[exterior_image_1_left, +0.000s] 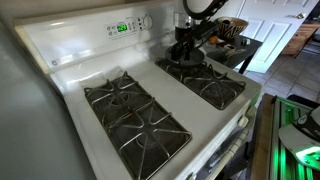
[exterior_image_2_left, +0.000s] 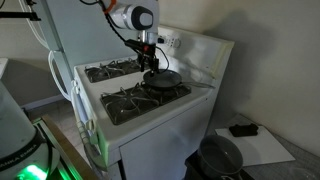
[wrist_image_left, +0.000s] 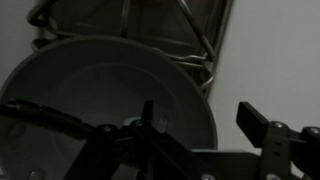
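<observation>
A dark round frying pan (exterior_image_1_left: 186, 55) sits on the rear burner grate at the far end of the white stove. Its handle (exterior_image_2_left: 200, 84) points toward the wall side in the second exterior view. My gripper (exterior_image_2_left: 150, 70) is low at the pan, its fingertips hard to make out in both exterior views. In the dim wrist view the pan's interior (wrist_image_left: 95, 75) fills the left side. There the gripper has a gap between its fingers, one over the pan's inside and the other outside, with the rim passing between them. Contact with the rim cannot be told.
The front grates (exterior_image_1_left: 150, 138) and the rear grate beside them (exterior_image_1_left: 117, 95) are bare. Beyond the stove, a dark counter (exterior_image_1_left: 245, 50) carries small items. A dark pot (exterior_image_2_left: 220, 155) and a white board (exterior_image_2_left: 262, 148) lie beside the stove.
</observation>
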